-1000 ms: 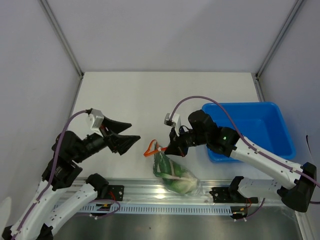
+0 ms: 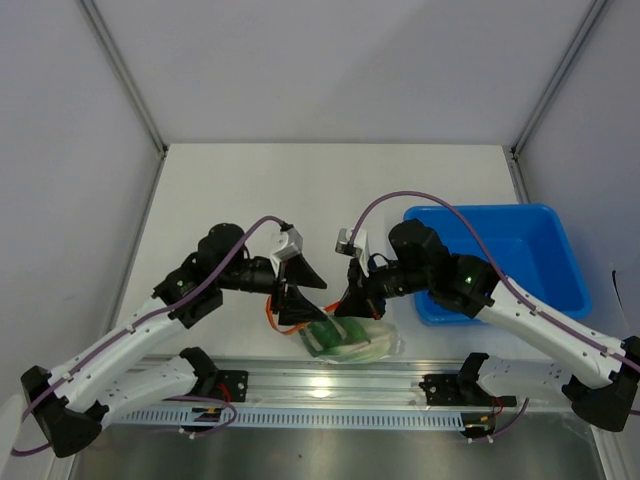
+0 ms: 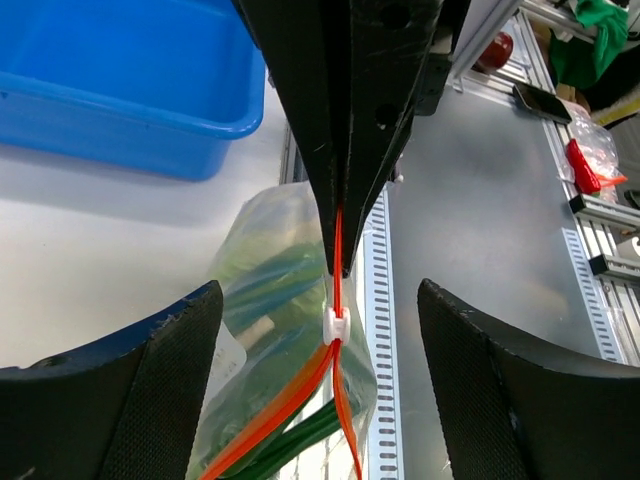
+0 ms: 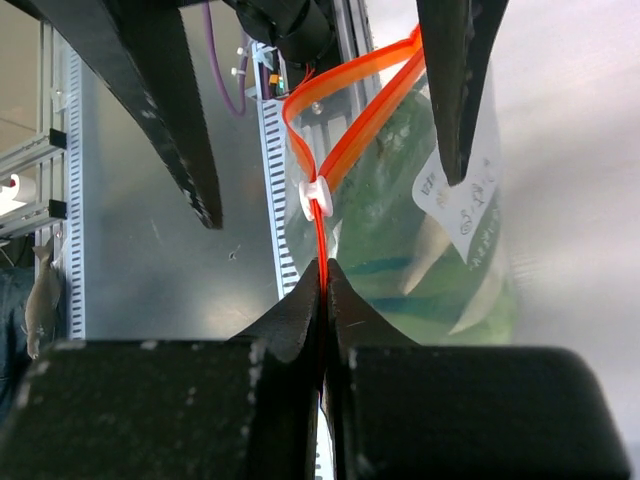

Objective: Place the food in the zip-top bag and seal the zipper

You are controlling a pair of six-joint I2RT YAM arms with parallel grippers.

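The zip bag (image 2: 350, 340) with green vegetables inside lies at the table's front edge under both grippers. Its orange zipper (image 4: 385, 110) has a white slider; in the right wrist view the strips spread apart on one side of it and run together on the other. My right gripper is shut on the end of the zipper, which hangs the bag below it. My left gripper is open, its fingers either side of the slider and loose strips, apparently not touching them.
A blue bin (image 2: 500, 240) sits at the right. The back of the white table (image 2: 250, 180) is clear. A metal rail and edge run along the front, below the bag.
My left gripper has moved right and forward to the zipper beside my right gripper. The right gripper has shifted slightly to the right, while the zipper's loose end has swung left and the bag's lower end has moved back.
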